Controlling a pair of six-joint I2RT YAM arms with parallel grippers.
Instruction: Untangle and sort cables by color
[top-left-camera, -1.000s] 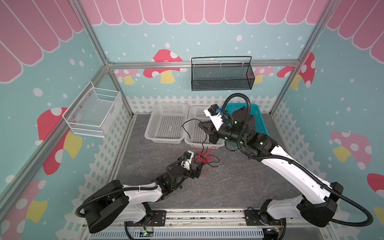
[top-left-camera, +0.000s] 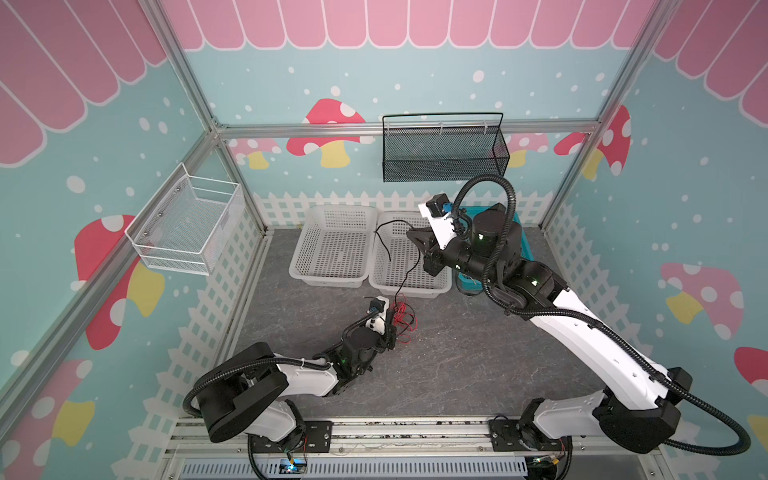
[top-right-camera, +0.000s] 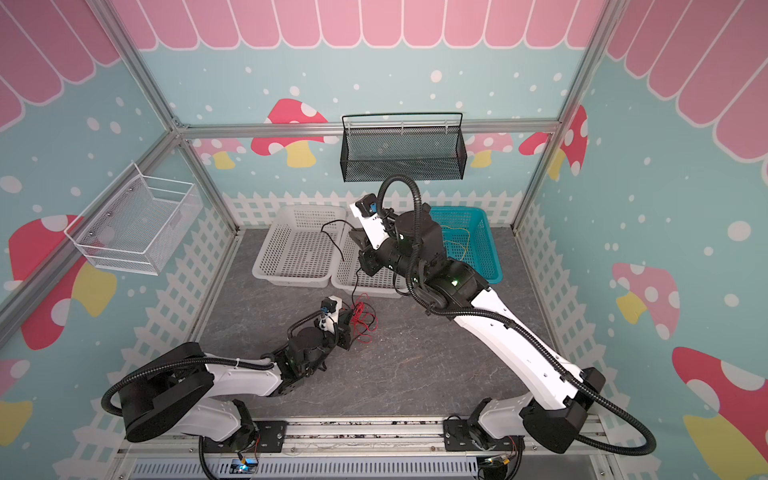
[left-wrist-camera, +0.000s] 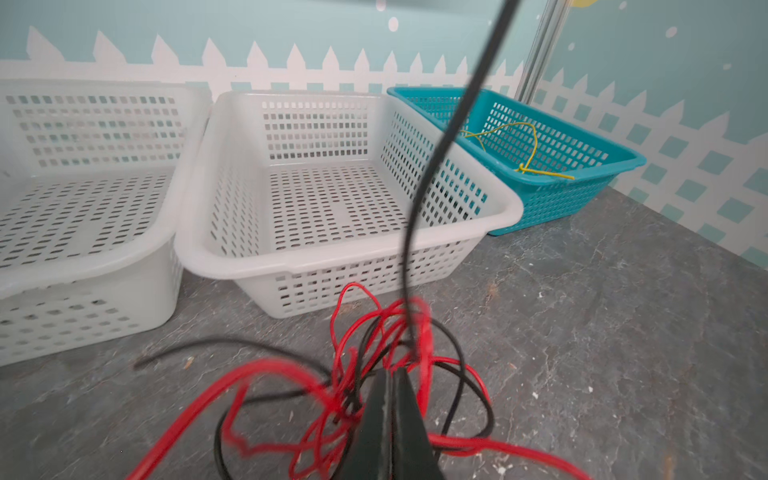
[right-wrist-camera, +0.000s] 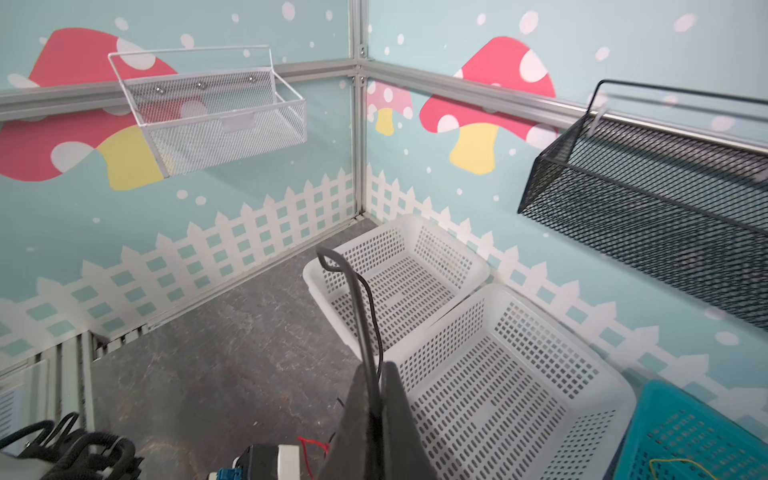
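My right gripper is shut on a black cable (right-wrist-camera: 360, 316); one end loops off to the side. In the top left view this cable (top-left-camera: 407, 273) also runs down from above the middle basket to the tangle. Red cable (left-wrist-camera: 376, 320), mixed with black loops, lies heaped on the table before the baskets. My left gripper is shut amid this heap, red strands crowding its tips; whether any strand is pinched cannot be told. The middle white basket (left-wrist-camera: 360, 257) is empty inside. A yellow cable (left-wrist-camera: 534, 144) lies in and over the rim of the teal basket (left-wrist-camera: 616, 164).
Another white basket (top-left-camera: 329, 281) stands empty on the left. A black wire basket (top-left-camera: 445, 169) hangs on the back wall, and a white wire one (top-left-camera: 172, 260) on the left wall. Bare table (top-left-camera: 480, 360) stretches across the front right.
My left gripper has moved in to the tangle and shut; the heap looks narrower and its loops have shifted. The right gripper has risen and moved slightly right, drawing the black cable with it.
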